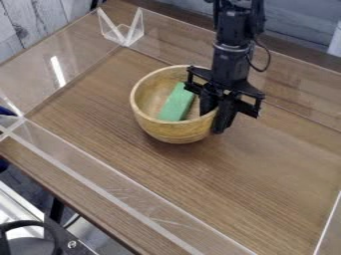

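A round wooden bowl sits near the middle of the table, with a green block inside it, leaning toward the back. My black gripper is at the bowl's right side, shut on its rim; the fingertips are dark and partly hard to make out.
The wooden table is mostly clear around the bowl, front and right. A white wire-like object stands at the back left. Black cables lie at the lower left, off the table's edge.
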